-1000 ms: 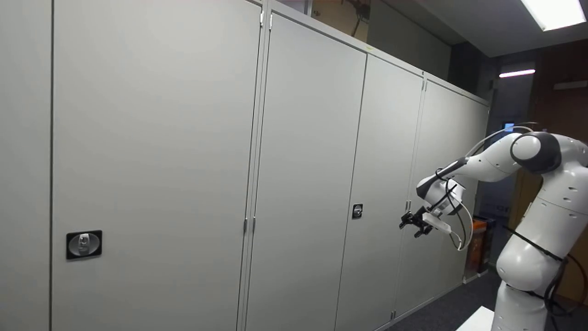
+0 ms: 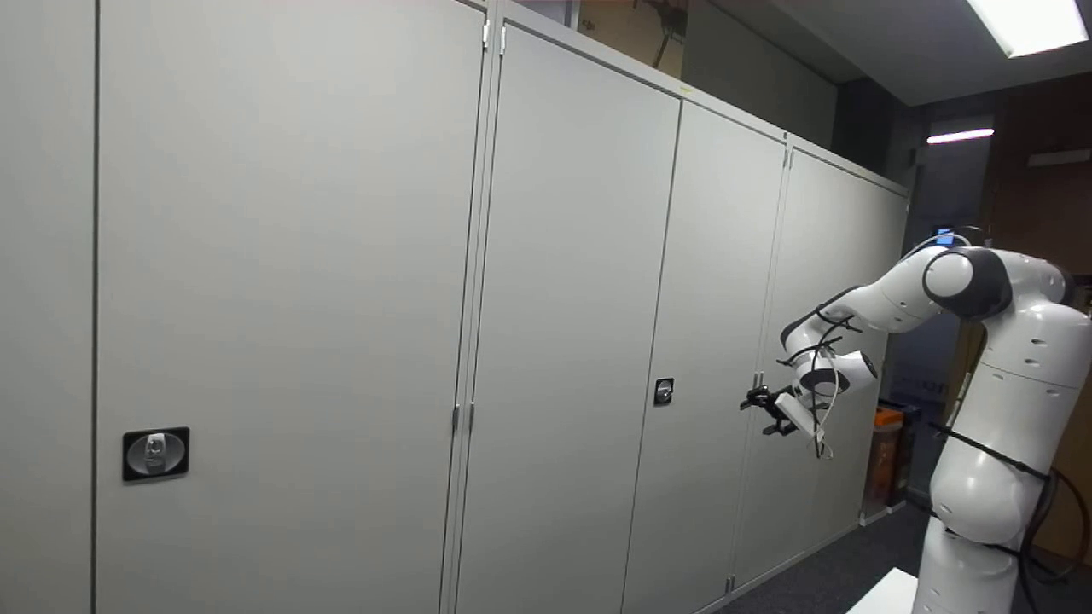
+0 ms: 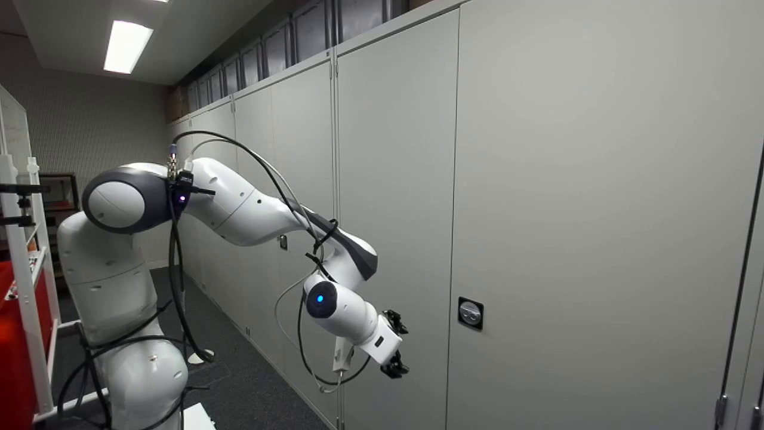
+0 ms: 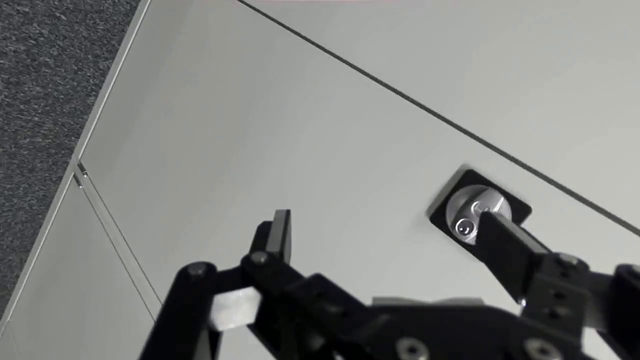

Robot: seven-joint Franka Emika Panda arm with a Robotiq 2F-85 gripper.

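My gripper is open, with nothing between its dark fingers. In the wrist view a round metal latch [image 4: 459, 207] on a black square plate lies just behind the right finger [image 4: 510, 249], which covers its lower right part. The left finger [image 4: 280, 240] stands over bare door. From the side, the gripper [image 3: 406, 350] hangs tilted in front of the grey cabinet, left of and somewhat lower than the latch [image 3: 470, 313]. In the first exterior view, the gripper [image 2: 758, 415] appears right of a latch [image 2: 663, 390]; no contact shows.
Tall grey cabinet doors [image 3: 609, 179] form a long shut wall, with another latch [image 2: 155, 454] farther along. Carpeted floor [image 4: 54, 78] runs along its foot. Cables [image 3: 301, 344] hang loosely from the arm. A white rack [image 3: 32, 272] stands behind the robot.
My wrist has turned and the gripper has tilted, its fingers ending slightly higher. The elbow has shifted left in the first exterior view. The cabinet doors have not moved.
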